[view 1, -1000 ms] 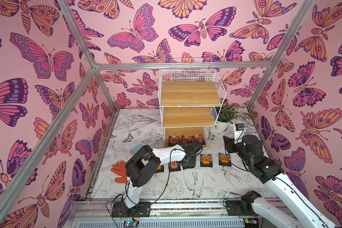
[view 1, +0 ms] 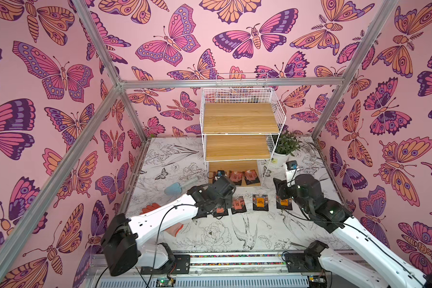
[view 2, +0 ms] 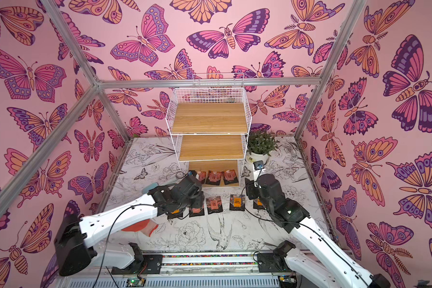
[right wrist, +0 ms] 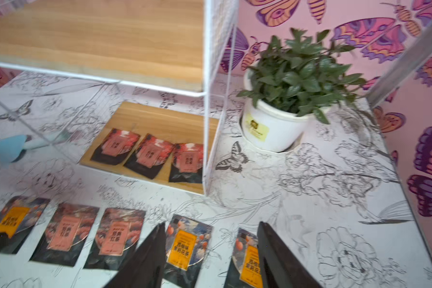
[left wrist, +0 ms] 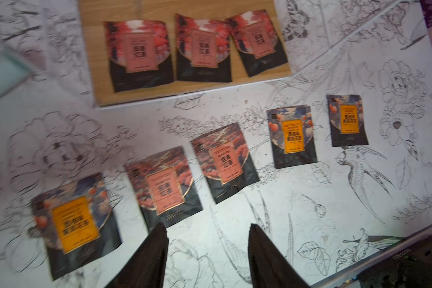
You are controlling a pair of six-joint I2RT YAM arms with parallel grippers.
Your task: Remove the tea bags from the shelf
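Note:
On the bottom board of the white wire shelf (view 1: pixel 237 159) lie three red tea bags, the left one (left wrist: pixel 139 52), the middle one (left wrist: pixel 203 48) and the right one (left wrist: pixel 256 40). Several more lie flat on the table in front, among them a red one (left wrist: pixel 225 160) and orange-labelled ones (left wrist: pixel 292 136). The two upper boards are bare. My left gripper hovers over the table row, its fingers apart and nothing between them. Above the right end of that row, my right gripper is also open and empty, with an orange-labelled bag (right wrist: pixel 187 249) below it.
A potted plant (right wrist: pixel 292 91) stands right of the shelf. The shelf's white front post (right wrist: pixel 207 139) rises beside the bottom board. A light-blue tool (view 1: pixel 172 189) and an orange-red glove (view 1: pixel 151 207) lie to the left. The table's right side is clear.
My left arm has swung left and its forearm has stretched out, uncovering part of the table row. The right arm has shifted slightly left. The bags have not visibly moved.

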